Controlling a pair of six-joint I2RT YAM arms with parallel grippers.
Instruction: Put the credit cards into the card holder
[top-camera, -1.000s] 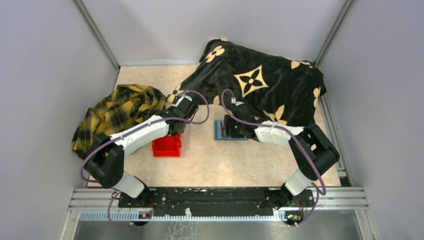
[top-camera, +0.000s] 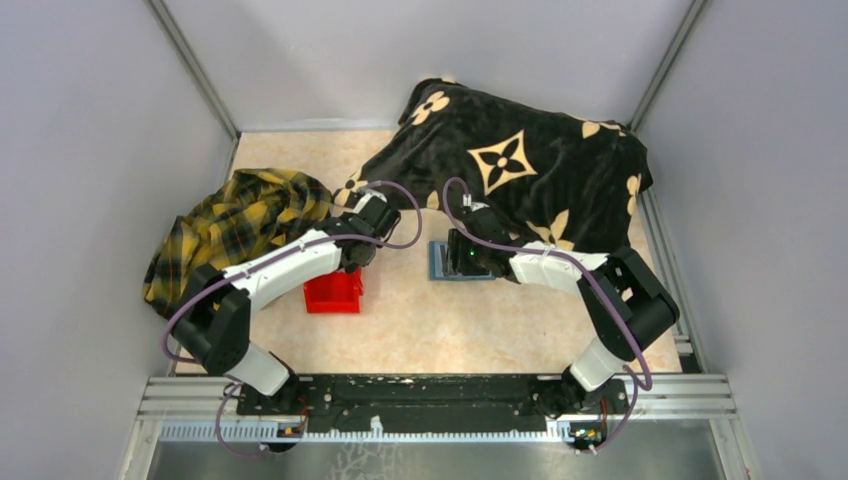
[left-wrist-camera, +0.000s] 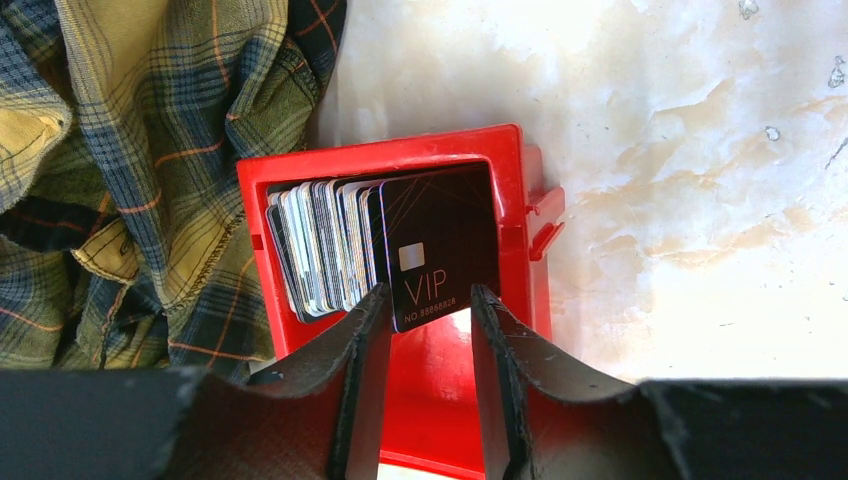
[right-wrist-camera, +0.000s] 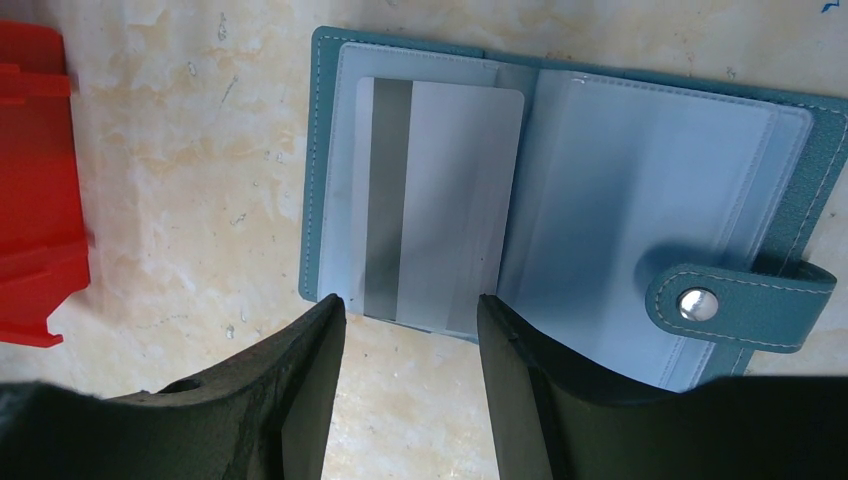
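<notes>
A red box (left-wrist-camera: 520, 180) holds a row of stacked cards (left-wrist-camera: 320, 245), with a black VIP card (left-wrist-camera: 445, 240) facing up at the right end. My left gripper is open over the box, its fingertips at the lower edge of that card. The teal card holder (right-wrist-camera: 660, 180) lies open on the table, with a pale card with a grey stripe (right-wrist-camera: 450, 190) on its left side. My right gripper is open over the lower edge of that card, nothing clearly held between its fingers. The holder's strap with snap (right-wrist-camera: 750, 305) is at its right.
A plaid cloth (top-camera: 220, 230) lies left of the red box, and a black patterned blanket (top-camera: 540, 140) covers the back. Bare table (top-camera: 400, 320) is free between box and holder and toward the front.
In the top view my left gripper has shifted very slightly; otherwise nothing visibly differs.
</notes>
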